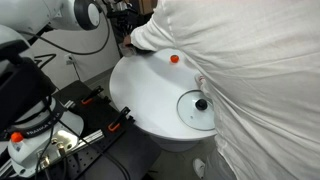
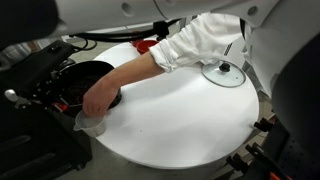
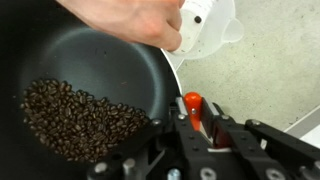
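In the wrist view a black pan [image 3: 130, 65] holds a heap of coffee beans [image 3: 70, 120] on its floor. My gripper is at the pan's outer rim, shut on a small red-orange piece [image 3: 193, 102]; most of that piece is hidden by the fingers. A person's hand [image 3: 135, 15] reaches over the pan, holding a clear plastic cup [image 3: 225, 22] beside the rim. Exterior view 2 shows the same hand [image 2: 103, 97] with the cup [image 2: 90, 125] at the pan's near edge.
The person's white clothing [image 1: 250, 70] fills the right of exterior view 1. On the round white table [image 1: 150, 95] lie a glass lid [image 1: 196, 112] and a small orange-red item [image 1: 174, 59]. A red bowl [image 2: 147, 45] stands at the back. The table's middle is clear.
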